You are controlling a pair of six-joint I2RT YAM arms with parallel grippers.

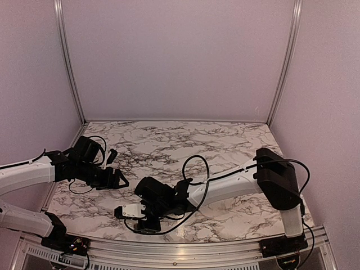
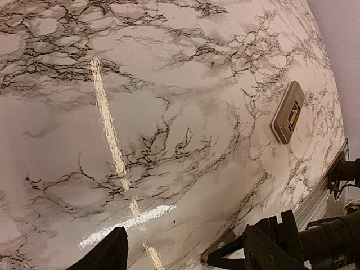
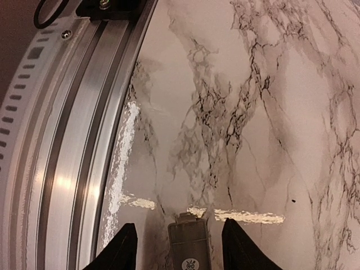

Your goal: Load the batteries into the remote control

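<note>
In the left wrist view a grey, open-backed case point(image 2: 287, 112) with an orange-and-black piece inside lies on the marble table, likely the remote. My open left gripper point(image 1: 119, 181) hangs over the table at the left, empty. My right gripper point(image 1: 145, 222) is low near the front edge, open. In the right wrist view a small grey object point(image 3: 189, 244) with a round sticker, perhaps a battery cover, lies between its fingers, not visibly gripped. The right arm hides much of the front in the top view. I cannot make out loose batteries.
The front metal rail point(image 3: 66, 185) runs close beside the right gripper. The back of the table point(image 1: 174, 140) is clear. Streaks of reflected light lie on the surface, and walls enclose the sides and back.
</note>
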